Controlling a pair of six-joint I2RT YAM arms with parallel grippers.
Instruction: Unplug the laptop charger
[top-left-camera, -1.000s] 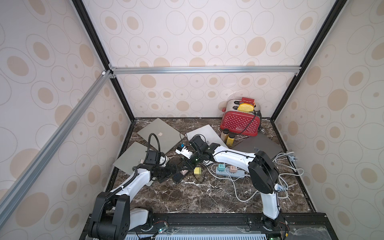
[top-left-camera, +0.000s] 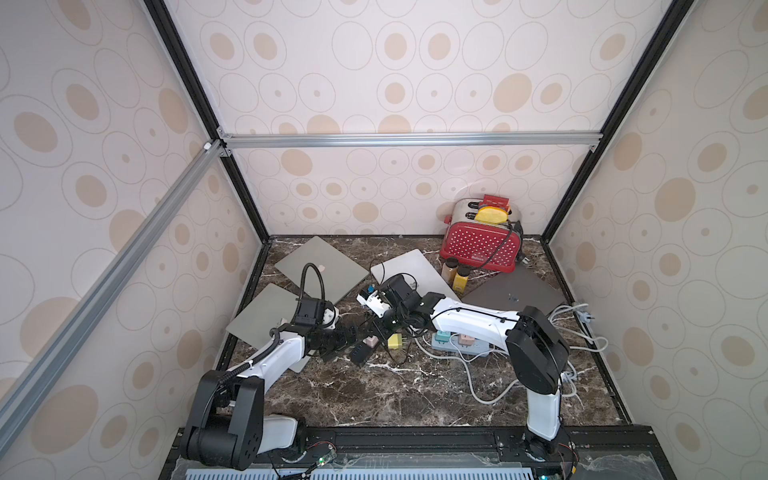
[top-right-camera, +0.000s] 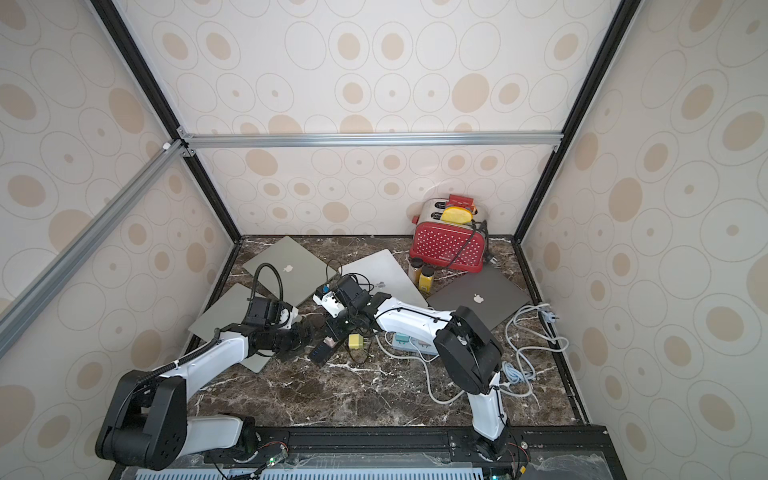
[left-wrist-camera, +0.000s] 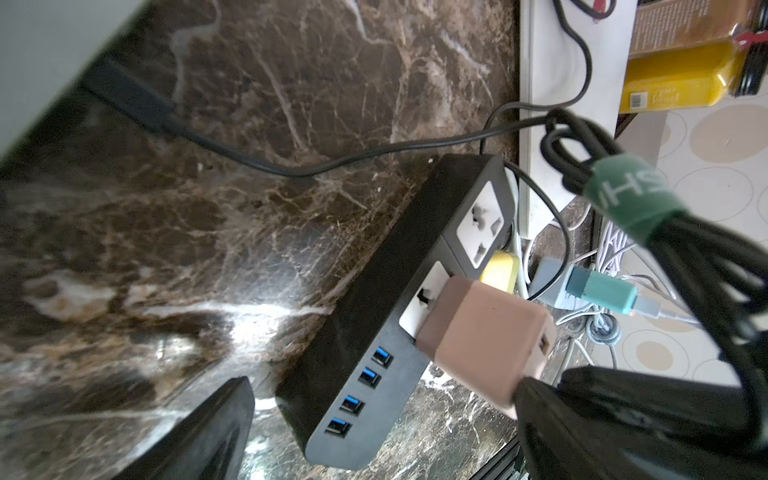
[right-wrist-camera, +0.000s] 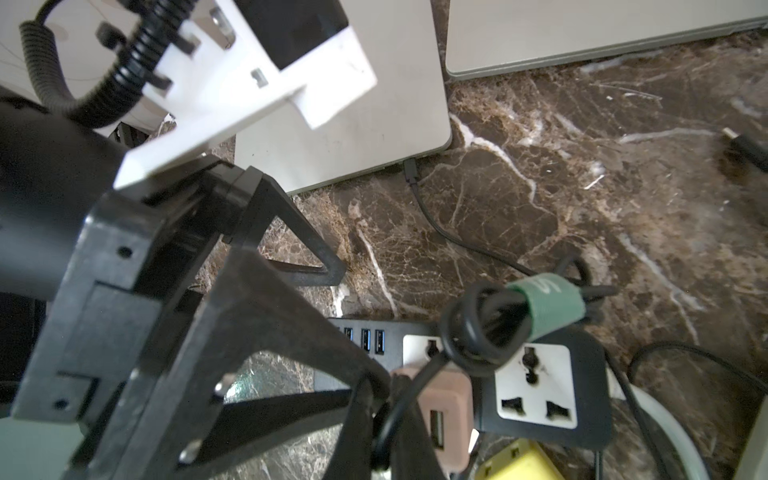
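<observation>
A pink charger block (left-wrist-camera: 488, 336) sits at a socket of the black power strip (left-wrist-camera: 376, 312), its prongs hidden. My left gripper is open, its fingers spread about the strip's near end; one finger's tip is close to the pink block. A black cable bundle with a green strap (right-wrist-camera: 548, 304) hangs above the strip. The cable's strand (right-wrist-camera: 412, 404) leads into my right gripper, which is shut on it. The other end of the cable has a black connector (right-wrist-camera: 411, 171) at the edge of a grey laptop (right-wrist-camera: 368, 120).
A yellow plug (top-left-camera: 395, 341) is just right of the strip. Further right are a pale blue power strip (top-left-camera: 480, 347) with white cables. Bottles (top-left-camera: 461, 280) and a red toaster (top-left-camera: 480, 244) stand at the back. The front of the table is bare.
Both arms have shifted slightly to the right. The black strip and its pink block have also shifted slightly to the right.
</observation>
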